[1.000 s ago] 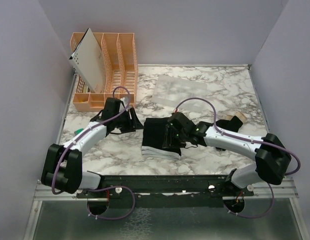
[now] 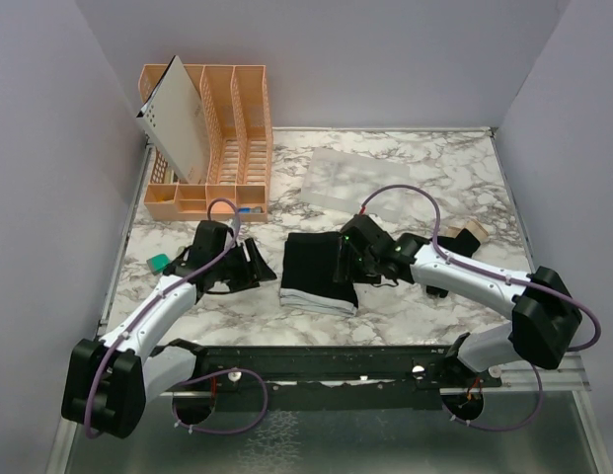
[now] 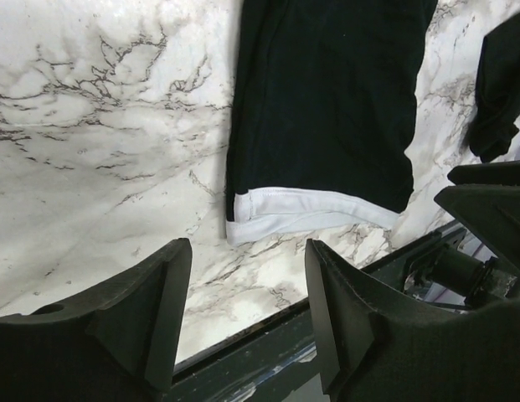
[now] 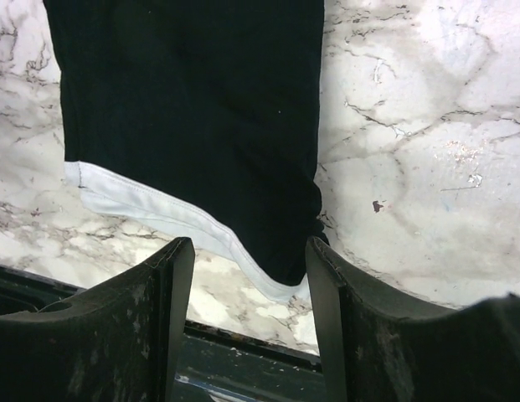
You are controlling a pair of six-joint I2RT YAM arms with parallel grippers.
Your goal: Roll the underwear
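Black underwear with a white waistband lies flat on the marble table (image 2: 306,265), its waistband (image 3: 306,206) toward the front edge. My left gripper (image 2: 257,267) stands open just left of it; in the left wrist view its open fingers (image 3: 151,327) are below the waistband's left corner. My right gripper (image 2: 347,259) hovers open over the right side of the cloth. In the right wrist view the cloth (image 4: 193,109) has a bunched lower right corner, between and just above the open fingers.
An orange compartment organizer (image 2: 227,128) with a white board is at back left, a translucent sheet (image 2: 350,178) at the back, dark cloth (image 2: 464,240) with tan items at right, and a small green item (image 2: 158,263) at left.
My left gripper has moved down toward the front and slightly left, off the cloth's upper side. My right gripper has shifted slightly right and toward the back. The cloth looks unchanged.
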